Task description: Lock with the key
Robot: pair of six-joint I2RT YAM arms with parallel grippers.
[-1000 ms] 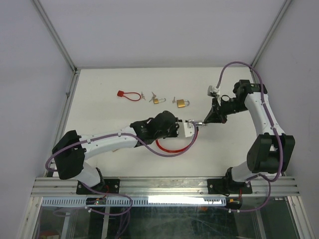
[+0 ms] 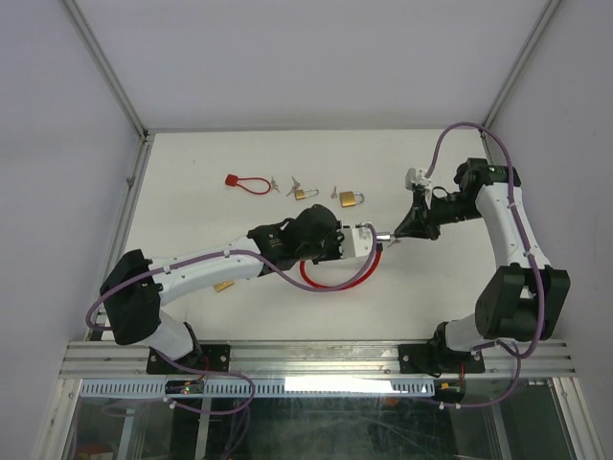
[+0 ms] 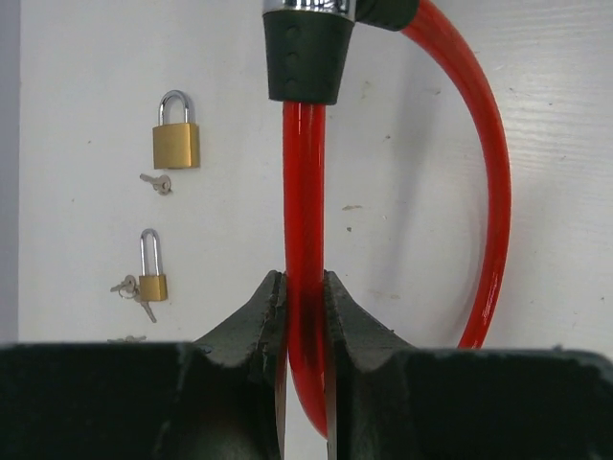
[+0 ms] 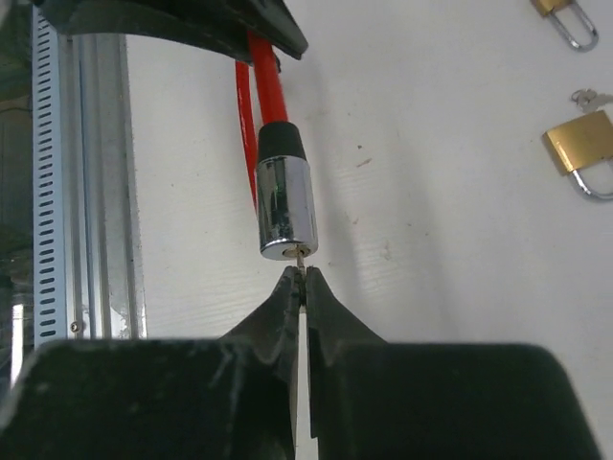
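A red cable lock bends in a loop, its red cable [image 3: 305, 192] running between my left gripper's [image 3: 305, 287] fingers, which are shut on it. In the right wrist view its silver cylinder [image 4: 286, 206] has a black collar and faces my right gripper. The thin key [image 4: 301, 259] stands at the keyhole in the cylinder's end face, and the right fingers are close together around it. How deep the key sits cannot be told. From above, the cylinder [image 2: 385, 237] lies between the two grippers, and the red cable [image 2: 335, 286] curves below the left one.
A brass padlock [image 2: 351, 198], a smaller padlock [image 2: 306, 194], loose keys [image 2: 293, 185] and a red loop seal [image 2: 251, 183] lie toward the back. Another brass padlock [image 2: 223, 286] is partly hidden by the left arm. Table room is free at front right.
About a second ago both arms stood in a slightly different pose. Now the arms stand much as one second ago, the right slightly further right.
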